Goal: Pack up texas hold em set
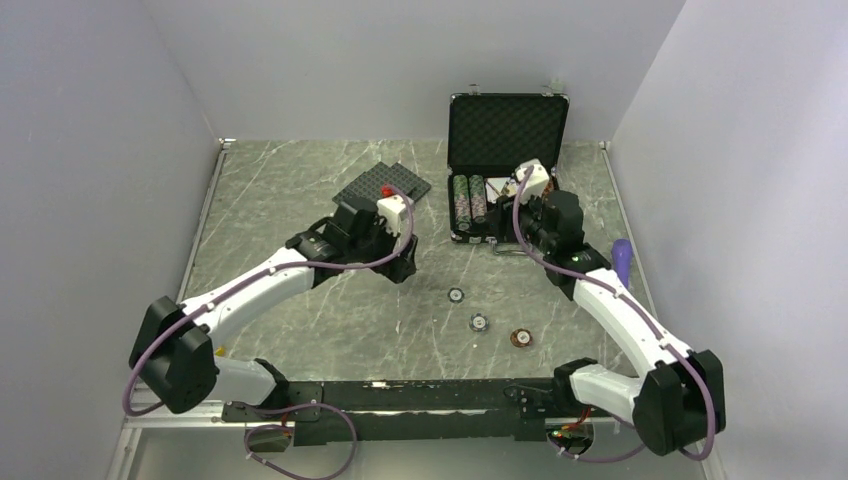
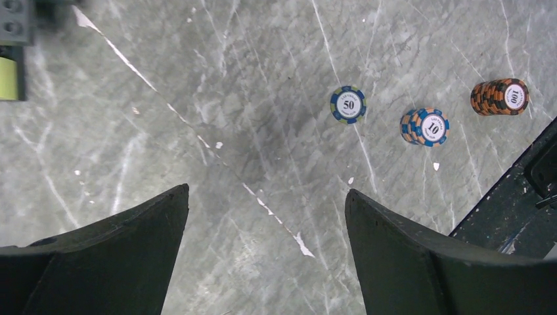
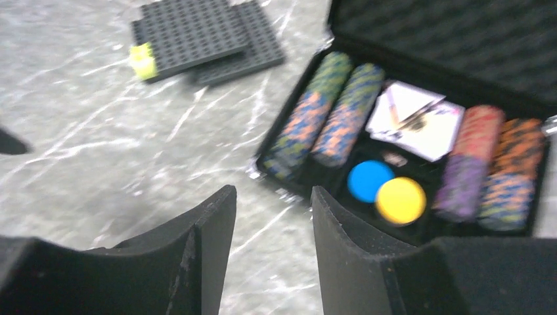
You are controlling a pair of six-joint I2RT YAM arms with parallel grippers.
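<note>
The open chip case (image 1: 508, 125) stands at the back right, holding rows of chips, cards and a blue and a yellow disc (image 3: 400, 199). My right gripper is over its front area, part open with nothing seen between its fingers. My left gripper stands open and empty left of the case, above bare table. A 50 chip (image 2: 348, 104), a blue-orange stack of 10 chips (image 2: 424, 127) and an orange-black stack (image 2: 499, 97) stand on the front table.
Two dark studded toy-brick plates (image 3: 187, 33) overlap at the back, left of the case. A purple object (image 1: 621, 262) lies by the right wall. The left and middle table are mostly clear.
</note>
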